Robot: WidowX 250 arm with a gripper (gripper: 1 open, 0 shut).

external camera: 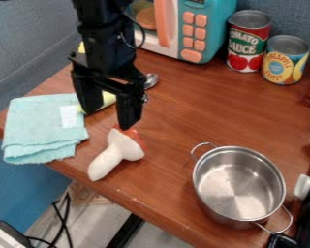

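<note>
My black gripper (108,103) hangs over the left part of the wooden table, its fingers pointing down, open. Below it and slightly right lies a white mushroom-shaped toy (115,156) with an orange-red tip. A folded light-blue cloth (39,136) is at the left edge; a pale yellow-green object beside it is partly hidden behind the gripper. A steel pot (238,189) with two handles stands at the front right.
A toy microwave (194,29), a tomato sauce can (246,44) and a yellow-labelled can (285,63) stand at the back. The middle of the table is clear. Dark equipment lines the right edge.
</note>
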